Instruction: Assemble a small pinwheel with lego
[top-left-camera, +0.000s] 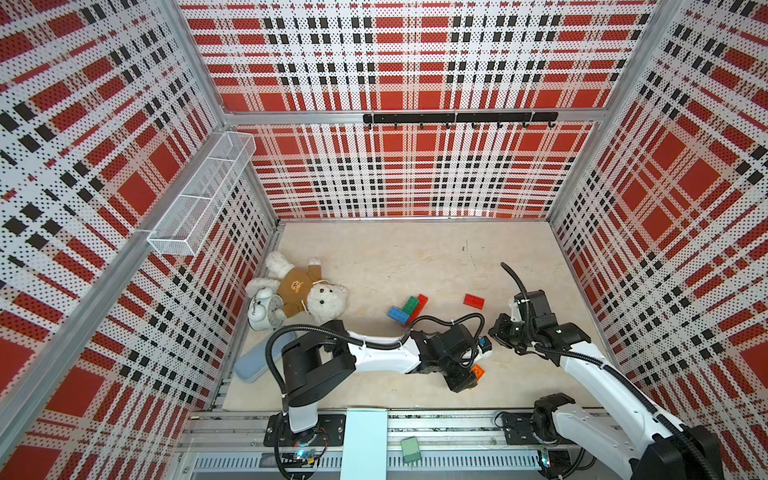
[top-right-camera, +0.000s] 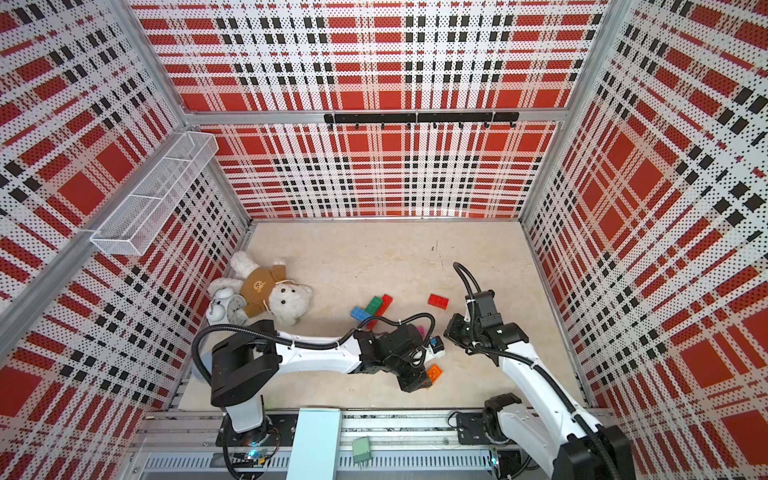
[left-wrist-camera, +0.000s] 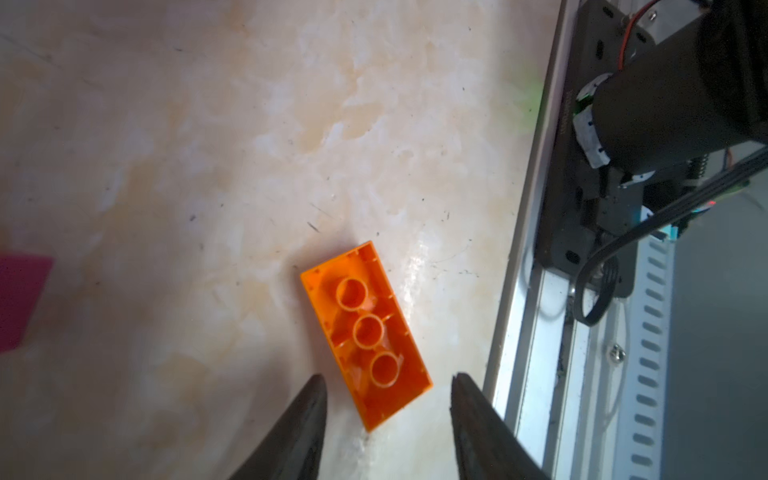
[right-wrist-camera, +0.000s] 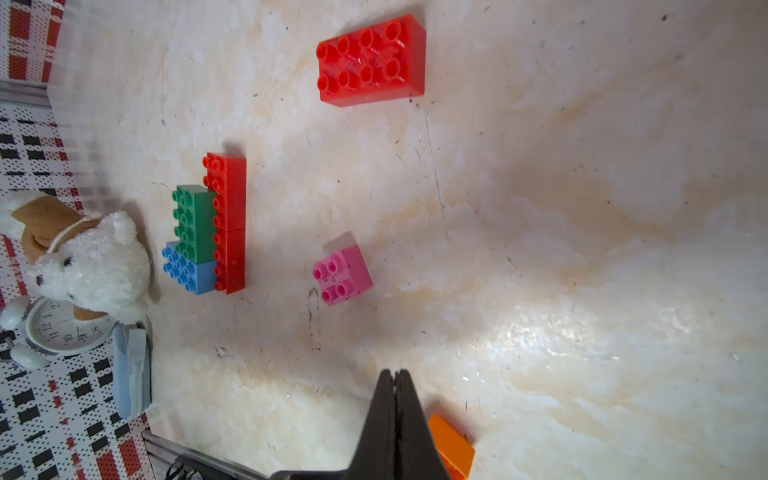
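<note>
The orange brick (left-wrist-camera: 366, 331) lies upside down near the table's front edge, its hollow underside facing up. My left gripper is open above it, with the brick's near end showing between the spread fingertips; I cannot tell the height left between them. A pink brick (right-wrist-camera: 342, 275) stands studs up, alone on the table. To its left a green brick (right-wrist-camera: 193, 222) and a blue brick (right-wrist-camera: 190, 269) sit against a long red row (right-wrist-camera: 230, 224). Farther back lies a single red brick (right-wrist-camera: 373, 61). My right gripper is shut and empty, raised over the right side.
A plush toy (top-left-camera: 300, 289), a white clock (top-left-camera: 265, 310) and a grey-blue case (top-left-camera: 264, 357) fill the left side. The back of the table is clear. A metal rail (left-wrist-camera: 524, 264) runs along the front edge.
</note>
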